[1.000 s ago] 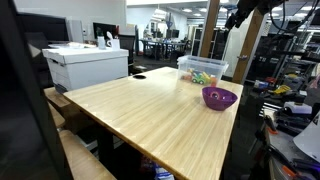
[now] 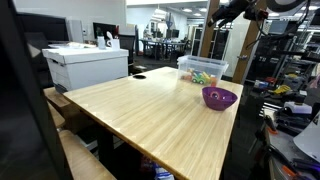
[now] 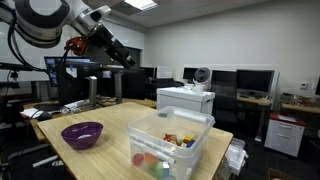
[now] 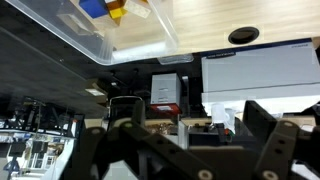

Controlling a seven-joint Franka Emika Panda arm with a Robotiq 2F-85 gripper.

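High above the table, my gripper (image 2: 214,23) hangs on the arm at the upper right of the first exterior view. In the second exterior view the gripper (image 3: 129,62) is at upper left, above and between the bowl and the bin. Its dark fingers (image 4: 125,142) stand apart at the bottom of the wrist view, with nothing seen between them. A purple bowl (image 2: 225,103) sits near the table edge; small contents show faintly inside. A clear plastic bin (image 3: 148,128) holds several colourful small items (image 3: 180,140).
Much of the wooden table (image 2: 155,108) is bare. A black round object (image 4: 243,35) lies near its far edge. Beyond stand a white cabinet (image 2: 90,70) and desks with monitors (image 3: 255,82).
The arm's end has swung leftward in the first exterior view and its tilt has changed. The bowl and the bin have not moved.
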